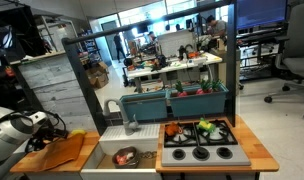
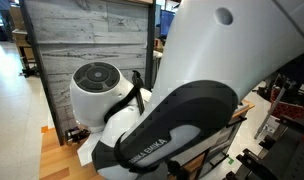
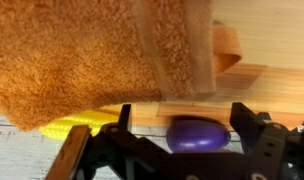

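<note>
My gripper stands open over the left end of the wooden counter, its dark fingertips wide apart in the wrist view. A purple, eggplant-like object (image 3: 197, 135) shows between the fingers from above, with no visible grip on it. An orange-brown towel (image 3: 82, 60) lies beside it and fills the upper left of that view. Partly under the towel's edge sits a yellow ribbed object (image 3: 80, 122). In the first exterior view the towel (image 1: 62, 152) lies just in front of the arm; exterior view 2 has the gripper hidden behind the arm.
A wooden panel (image 1: 60, 88) rises close behind the gripper. Right of the towel is a sink (image 1: 104, 160) holding a metal pot (image 1: 125, 157). Farther right stands a stove (image 1: 202, 153) with red and green items on top. A blue shelf (image 1: 152, 109) stands behind.
</note>
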